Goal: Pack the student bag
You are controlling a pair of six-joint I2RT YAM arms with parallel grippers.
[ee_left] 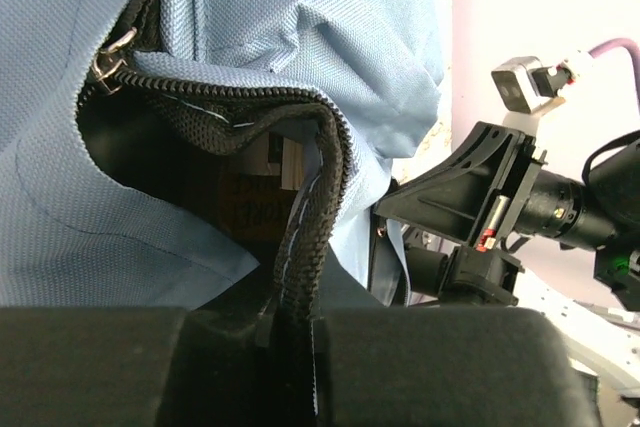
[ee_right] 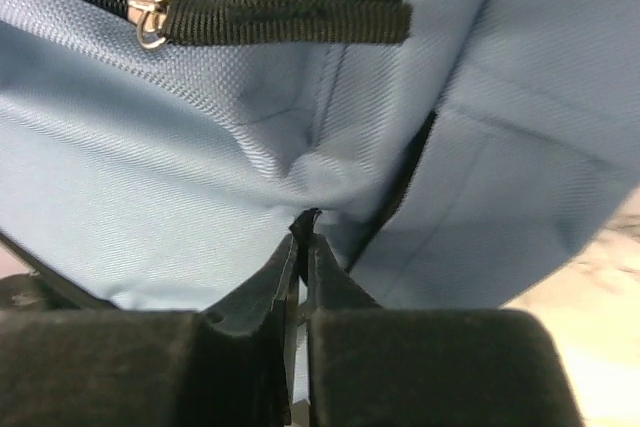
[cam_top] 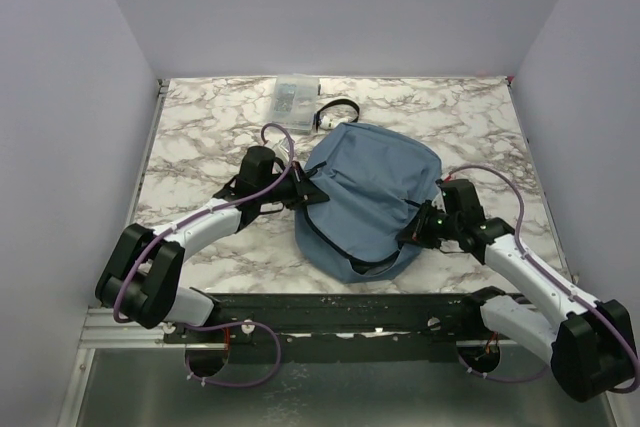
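The grey-blue bag lies on the table. In the left wrist view its unzipped opening shows a dark interior with small objects. A dark zipper edge runs down between the fingers of my left gripper; whether they grip it is unclear. My right gripper is at the bag's lower right. In the right wrist view it is shut against the fabric, below a zipper pull; whether the small dark bit at its tips is held is unclear.
A clear container and a black-and-white banded item lie behind the bag. The marble table is bare on the left and at the back right.
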